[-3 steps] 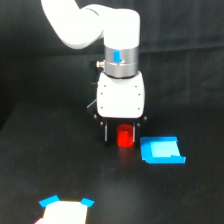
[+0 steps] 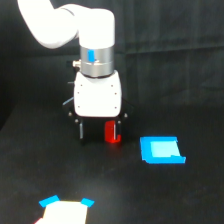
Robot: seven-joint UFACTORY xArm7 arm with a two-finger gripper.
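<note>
Low over the dark table, my gripper [image 2: 99,130] points down with its two fingers spread apart. A small red object [image 2: 111,132] stands on the table by the finger on the right of the view, which partly covers it. Between the red object and the left finger there is a gap. Whether the right finger touches it is hard to tell.
To the right lies a light blue square [image 2: 163,148] with brighter blue edges. At the bottom left, a cream patch [image 2: 65,213] with blue corners is cut off by the frame. Dark table between them is clear.
My gripper has moved left, its fingers still apart. The red object has shifted left too, by less, and now sits nearer the right finger.
</note>
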